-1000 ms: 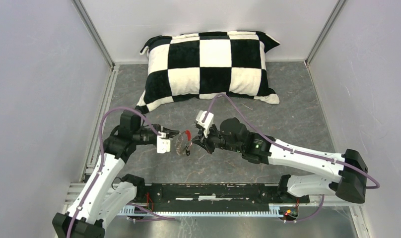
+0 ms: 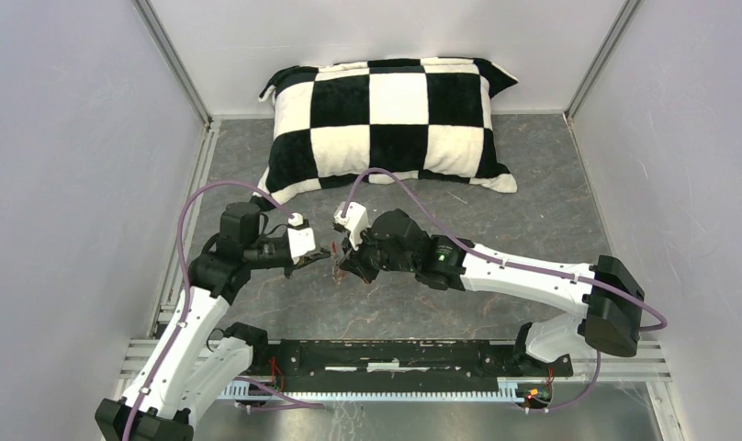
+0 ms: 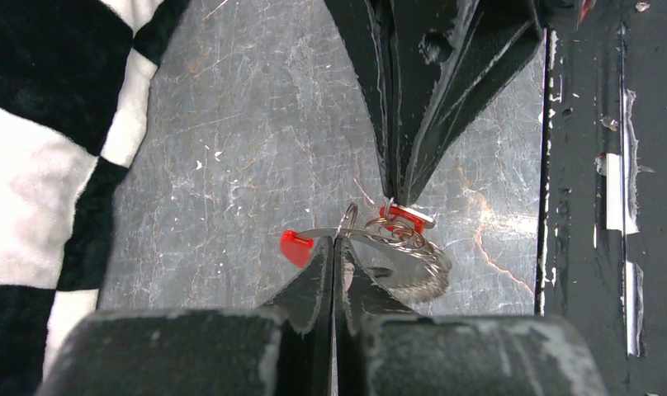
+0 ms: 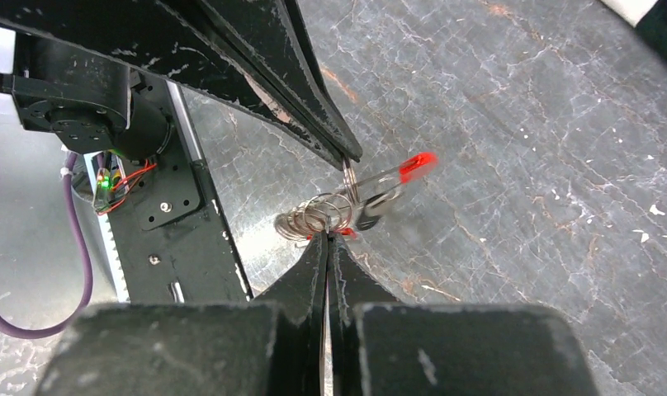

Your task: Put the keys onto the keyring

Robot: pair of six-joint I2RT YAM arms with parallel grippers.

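A bundle of keys and wire rings (image 3: pixel 400 239) (image 4: pixel 318 213) hangs between the two gripper tips, with red key pieces (image 3: pixel 295 247) (image 4: pixel 417 167). My left gripper (image 2: pixel 320 254) is shut, its tips (image 3: pixel 337 241) on a thin metal ring. My right gripper (image 2: pixel 347 257) is also shut, its tips (image 4: pixel 325 235) at the rings, pinching thin metal. Several coiled rings and keys overlap, so I cannot tell which key is threaded on which ring.
A checkered cushion (image 2: pixel 399 99) lies at the back. Bare grey floor (image 2: pixel 404 312) surrounds the grippers, with a black rail (image 2: pixel 441 356) along the front edge and walls at both sides.
My right arm has moved left, closer to the left gripper. The left wrist has turned slightly, and the hanging keys have shifted between them.
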